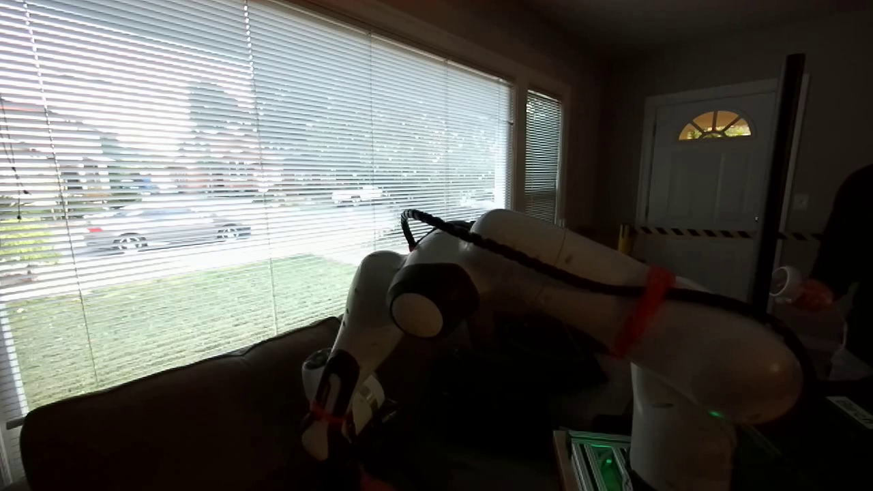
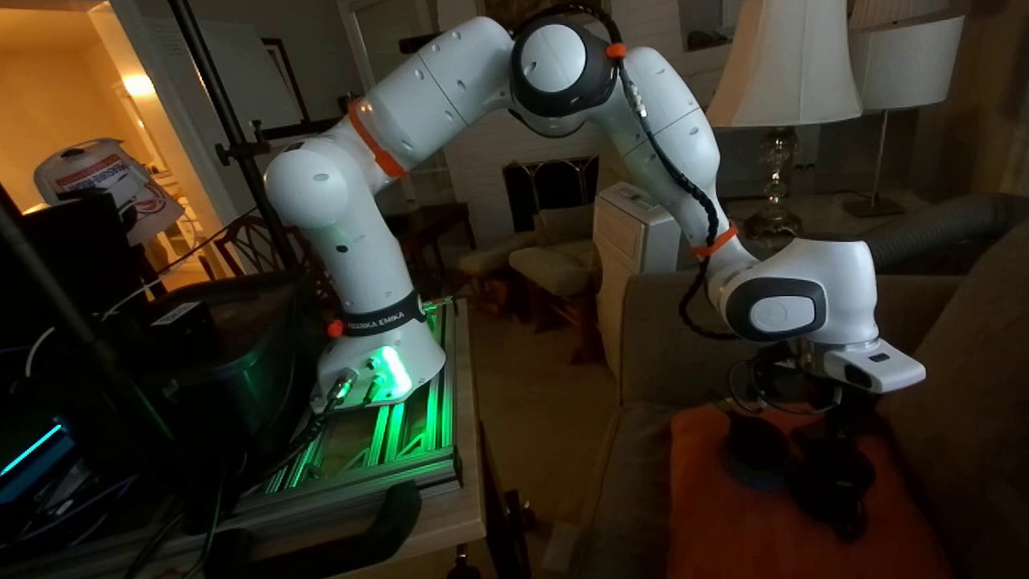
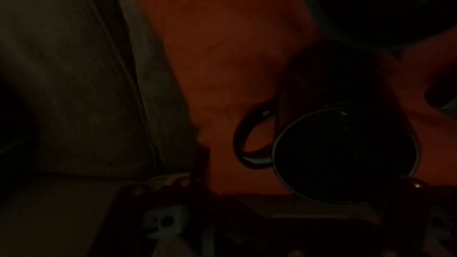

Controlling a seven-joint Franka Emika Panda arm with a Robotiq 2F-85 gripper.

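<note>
A dark mug (image 3: 342, 158) fills the right middle of the wrist view, its mouth facing the camera and its handle (image 3: 250, 137) to the left. It rests on an orange cushion or cloth (image 3: 227, 81). My gripper stands open; its dark fingers are spread widely along the bottom of the wrist view, with no object visibly held. In exterior view 2 the gripper (image 2: 844, 415) points down just above the dark mug (image 2: 831, 482), and poor light hides the exact gap. Beside the mug lies a dark round vessel (image 2: 757, 455), perhaps a bowl.
The orange surface (image 2: 714, 540) lies on a sofa (image 2: 637, 473), whose backrest (image 2: 994, 405) rises close to the hand. Another dark object (image 3: 443, 90) shows at the wrist view's right edge. A lamp (image 2: 786, 67) stands behind the arm.
</note>
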